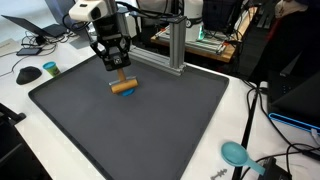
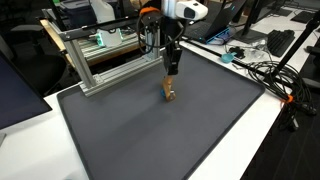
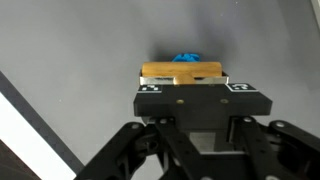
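A wooden mallet-like piece hangs upright below my gripper (image 1: 120,66), which is shut on its handle. Its cylindrical head (image 1: 124,86) is at the bottom, lying crosswise. A small blue object (image 1: 128,93) on the dark mat shows just under and in front of the head. In the wrist view the wooden head (image 3: 181,70) spans the space beyond my gripper, and the blue object (image 3: 187,57) peeks out past it. From the second exterior view, the mallet (image 2: 168,89) is close above the mat; whether it touches the blue object cannot be told.
The dark grey mat (image 1: 150,135) is largely bare around the mallet. A metal frame (image 1: 163,62) stands behind it. Off the mat are a green cup (image 1: 51,69), a dark rounded object (image 1: 28,75) and a teal round-ended item (image 1: 237,155).
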